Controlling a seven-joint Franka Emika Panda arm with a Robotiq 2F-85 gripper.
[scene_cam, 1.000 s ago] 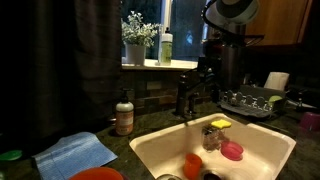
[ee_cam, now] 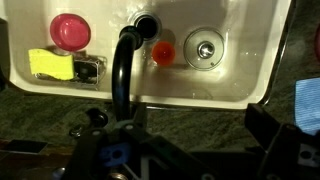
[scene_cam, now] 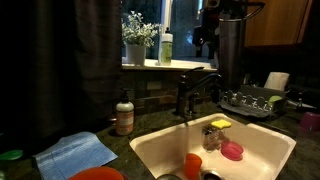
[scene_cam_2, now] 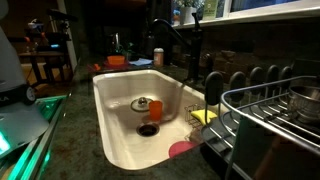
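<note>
My gripper hangs high above the faucet side of the sink in exterior view 1. In the wrist view its dark fingers stand wide apart at the bottom, with nothing between them. Inside the white sink are an orange-red cup, a pink dish and a round metal piece with a knob. A yellow sponge rests on a wire caddy by the sink wall. All of these lie well below the gripper, untouched.
The black faucet arches over the sink. A dish rack stands at one end. Beside the other end lie a blue cloth and a red bowl. A soap bottle stands behind; a plant occupies the sill.
My arm has risen and shifted slightly left in exterior view 1, lifting the gripper farther from the sink. The things in the sink have stayed where they were.
</note>
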